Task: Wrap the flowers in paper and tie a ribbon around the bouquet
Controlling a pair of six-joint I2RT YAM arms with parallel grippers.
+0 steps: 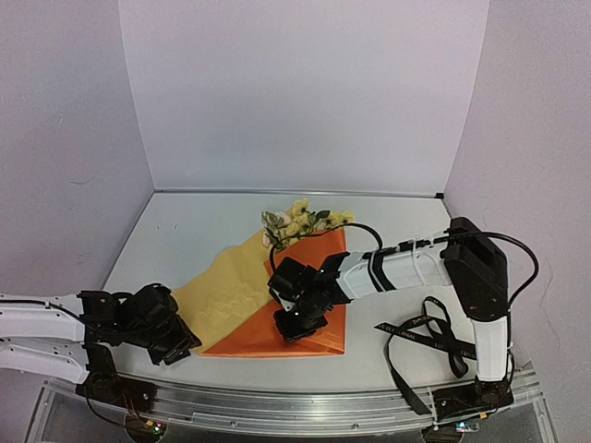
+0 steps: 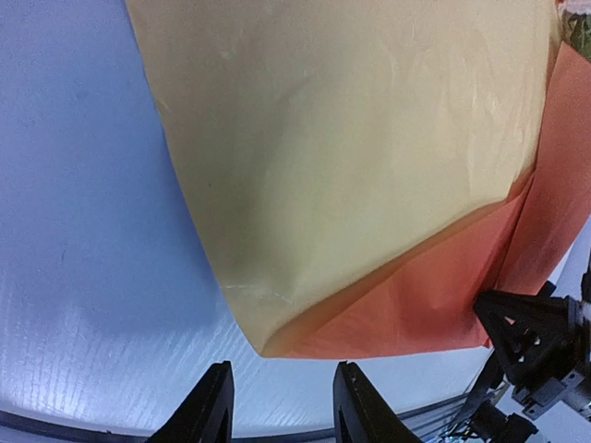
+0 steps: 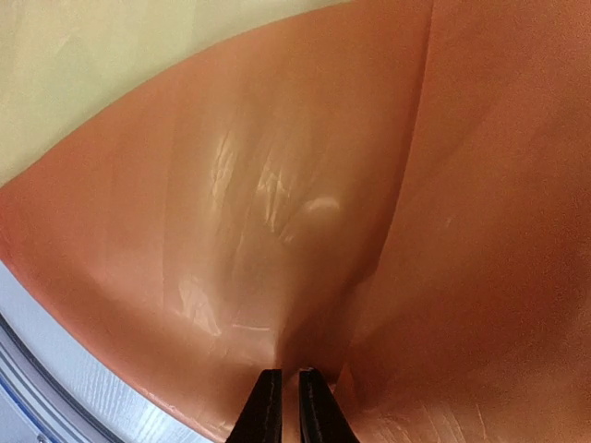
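Yellow and white fake flowers (image 1: 303, 220) lie at the far edge of the wrapping. Their wrapping is a yellow sheet (image 1: 222, 281) on the left and an orange sheet (image 1: 323, 258) folded on the right. At the sheet's lower-left corner, my left gripper stands open, with nothing between its fingers. My right gripper (image 1: 297, 334) is over the lower orange part. In the right wrist view its fingertips (image 3: 271, 377) are close together, a narrow gap between them, right by a crease in the orange sheet; whether they pinch it is unclear.
A black printed ribbon (image 1: 450, 343) lies in loose loops on the right of the white table, one end over the metal front rail (image 1: 305, 420). Walls stand at the back and both sides. The table's left rear is clear.
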